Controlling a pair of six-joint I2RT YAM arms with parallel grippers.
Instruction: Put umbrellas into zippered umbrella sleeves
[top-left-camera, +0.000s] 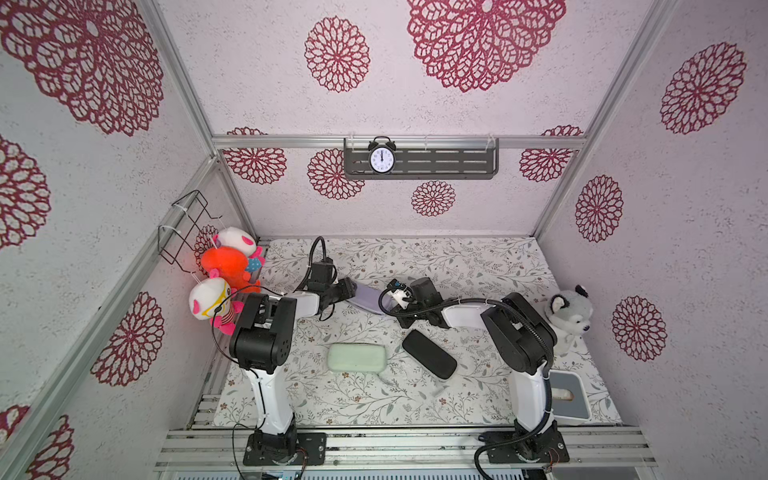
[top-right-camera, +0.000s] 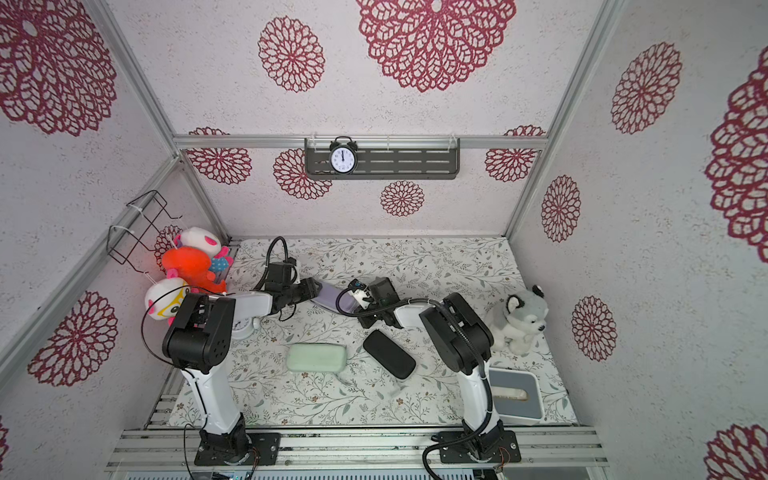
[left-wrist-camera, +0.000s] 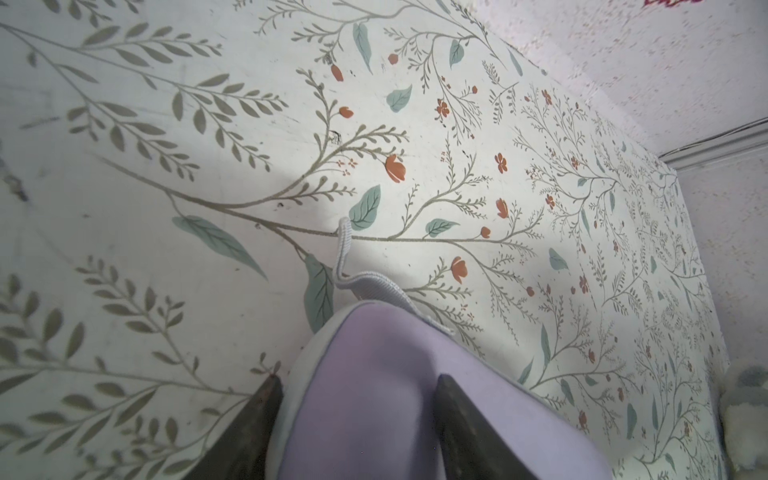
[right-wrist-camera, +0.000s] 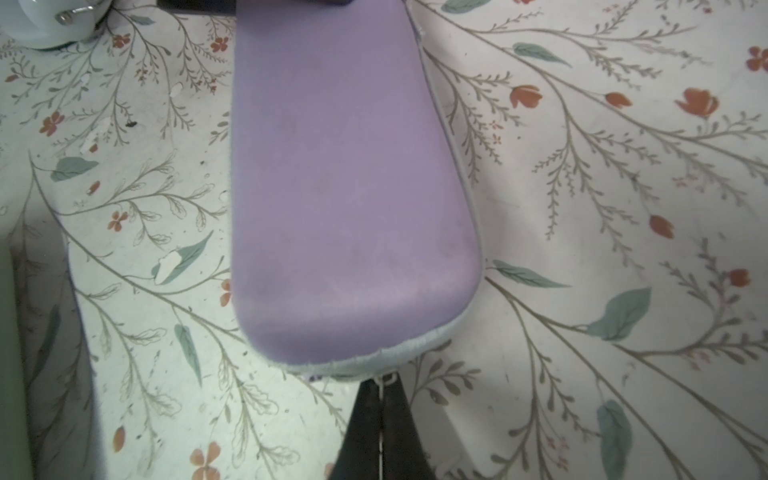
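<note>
A lavender sleeve (top-left-camera: 368, 296) lies on the table between both grippers, a white cord loop at its far end in the left wrist view. My left gripper is over that end (left-wrist-camera: 376, 368), its fingers part open either side of it; whether they grip it I cannot tell. My right gripper is shut at the other end, by the zipper edge; anything thin between its fingertips is unclear. A green case (top-left-camera: 356, 357) and a black case (top-left-camera: 429, 354) lie nearer the front.
Plush toys (top-left-camera: 226, 264) sit at the left, a plush husky (top-left-camera: 569, 316) at the right, a grey tray (top-left-camera: 576, 392) at the front right. The back of the table is clear.
</note>
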